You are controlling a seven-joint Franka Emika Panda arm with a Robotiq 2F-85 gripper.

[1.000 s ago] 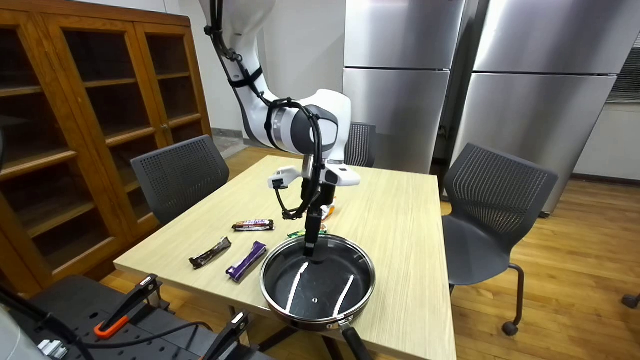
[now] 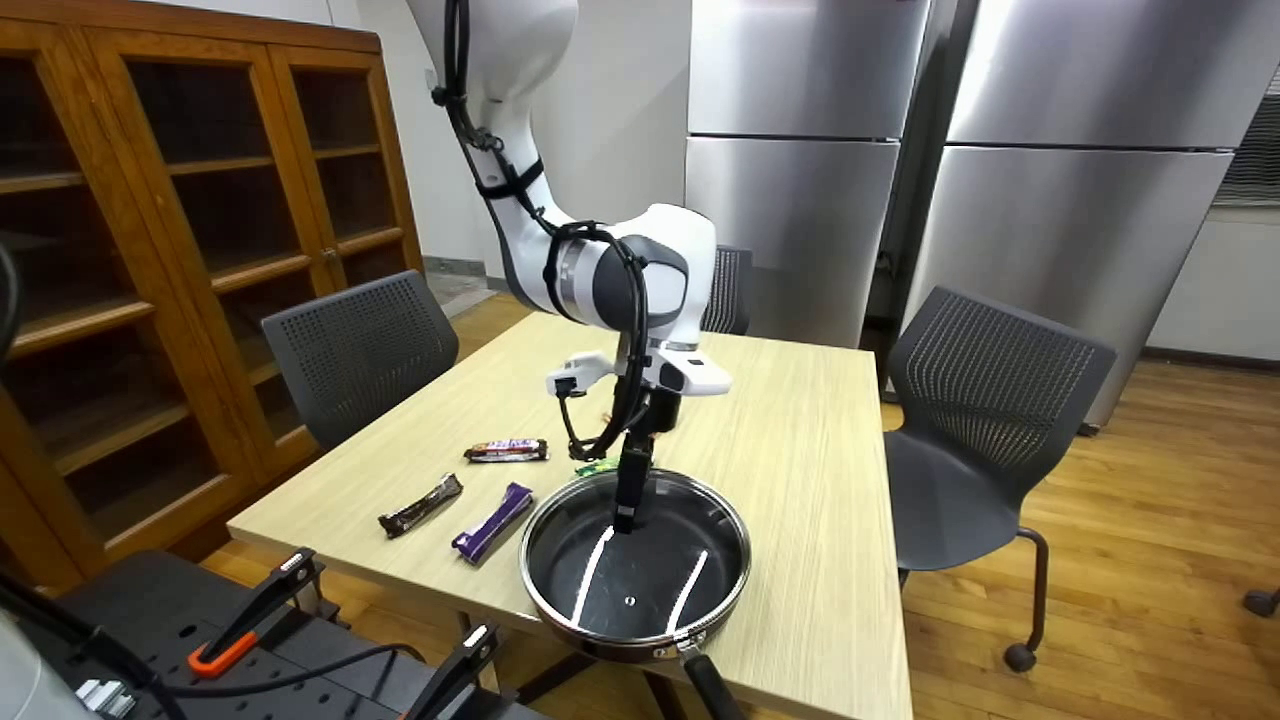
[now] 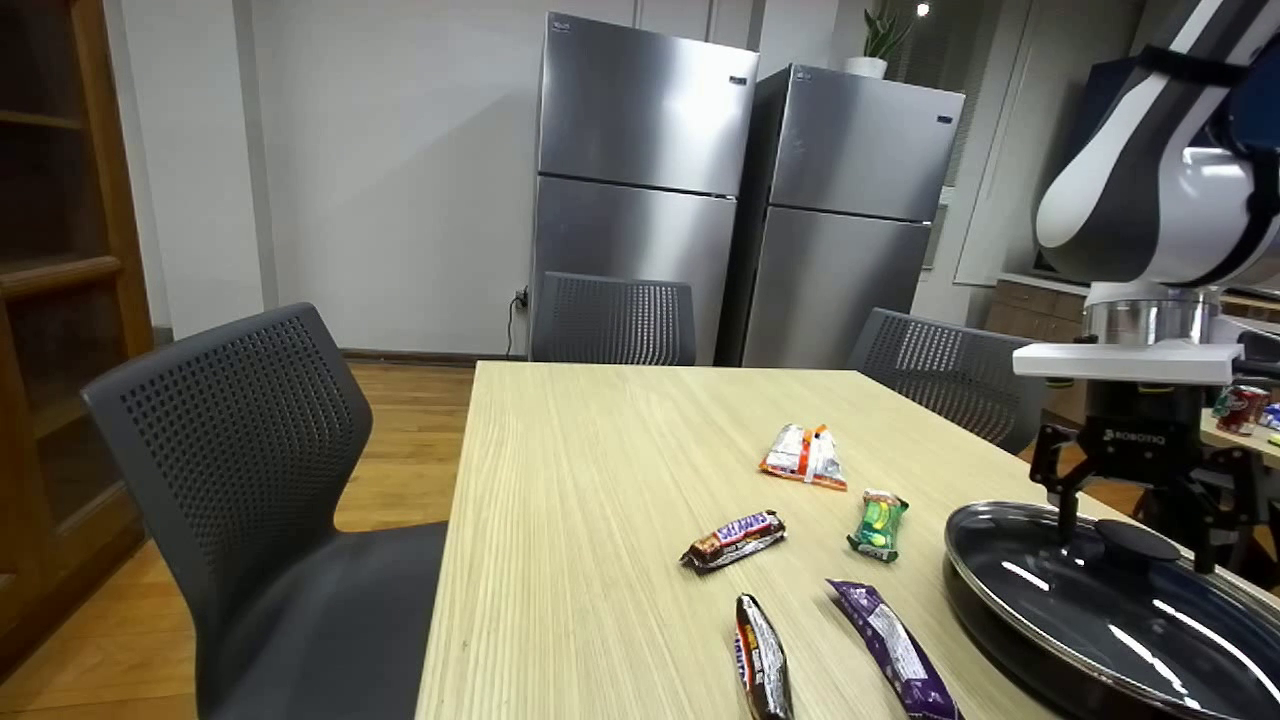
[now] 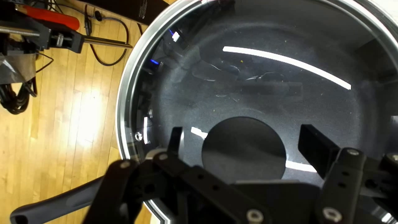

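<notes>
A dark pan [image 2: 588,642] with a clear glass lid [image 4: 261,86] stands near the table's edge. The lid is rimmed in shiny metal and carries a round black knob [image 4: 244,149]. My gripper [image 3: 1134,536] points down over it, open. In the wrist view one black finger [image 4: 175,142] shows on each side of the knob, with gaps between. Exterior view 2 has the fingertips low, at about the knob's height; whether they touch the lid I cannot tell.
On the table beside the pan lie a purple-wrapped bar [image 3: 897,648], two brown-wrapped bars [image 3: 734,540], a green packet [image 3: 879,526] and a white-orange bag [image 3: 805,457]. The pan's handle [image 2: 710,686] juts past the table's edge. The far tabletop is clear.
My gripper has come lower and slightly to the right in exterior view 1, closer to the lid. The pan, lid and wrapped snacks have stayed where they were.
</notes>
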